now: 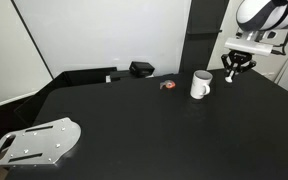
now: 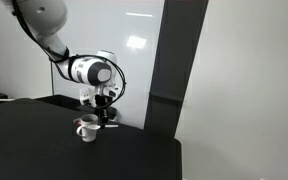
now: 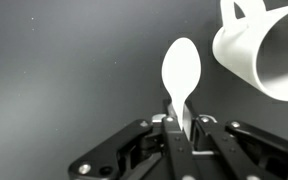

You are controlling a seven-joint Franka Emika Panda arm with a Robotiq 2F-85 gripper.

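A white spoon (image 3: pixel 181 65) is pinched by its handle in my gripper, its bowl pointing out ahead of the fingers. To the right in the wrist view lies the open mouth of a white mug (image 3: pixel 240 46), close by but apart from the spoon. Seen from exterior view 1, the mug (image 1: pixel 199 88) stands upright on the black table, and my gripper (image 1: pixel 236 68) hangs above the table to its right with the spoon (image 1: pixel 229 78) below it. In exterior view 2 the gripper (image 2: pixel 102 112) is just behind and beside the mug (image 2: pixel 87 129).
A small red and grey object (image 1: pixel 168 85) lies left of the mug. A black box (image 1: pixel 141 69) sits at the table's back edge, and a silver plate (image 1: pixel 34 142) at the front left. Most of the table's middle is bare.
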